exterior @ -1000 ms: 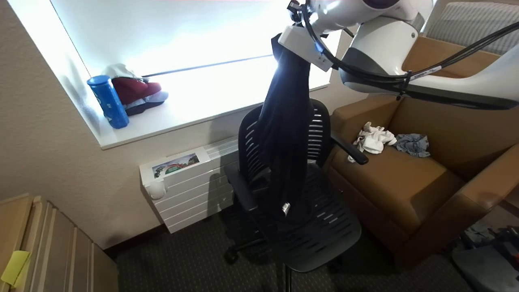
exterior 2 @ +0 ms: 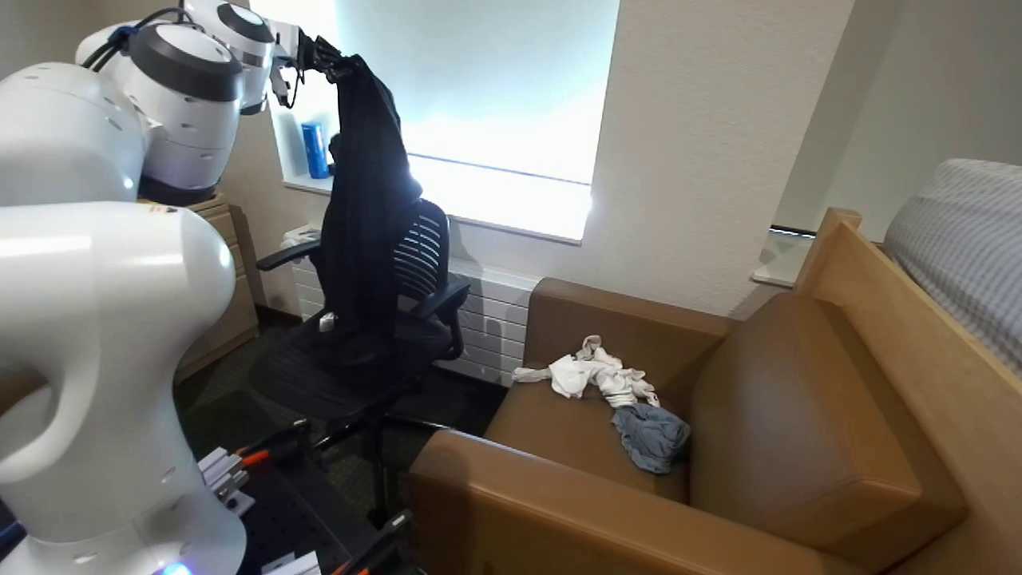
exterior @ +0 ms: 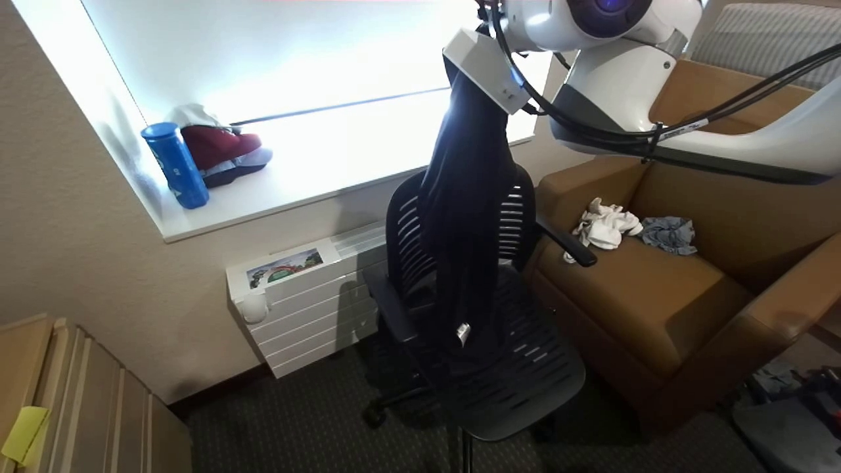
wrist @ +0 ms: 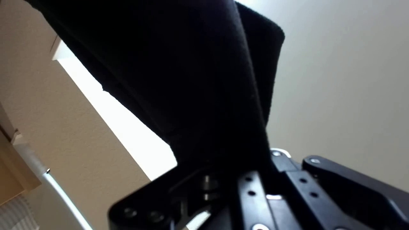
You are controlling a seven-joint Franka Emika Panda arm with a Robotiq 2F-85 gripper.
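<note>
A long black garment (exterior: pixel 469 181) hangs from my gripper, its lower end reaching the seat of the black office chair (exterior: pixel 520 355). In exterior view 2 my gripper (exterior 2: pixel 330 62) is shut on the garment's top, high above the chair and in front of the window. A small white tag (exterior: pixel 463 332) shows near the cloth's lower end. Dark cloth fills much of the wrist view and covers the fingertips. Where the garment ends on the black seat is hard to make out.
On the brown armchair (exterior 2: pixel 565 422) lie a white cloth (exterior 2: pixel 599 372) and a grey cloth (exterior 2: pixel 651 436). A blue bottle (exterior: pixel 175 165) and caps (exterior: pixel 225 150) stand on the windowsill. The chair's armrests (exterior: pixel 568 240) flank the hanging garment.
The gripper's white housing has shifted slightly up and left in exterior view 1, and the garment's upper part has moved with it. The chair has stayed in place.
</note>
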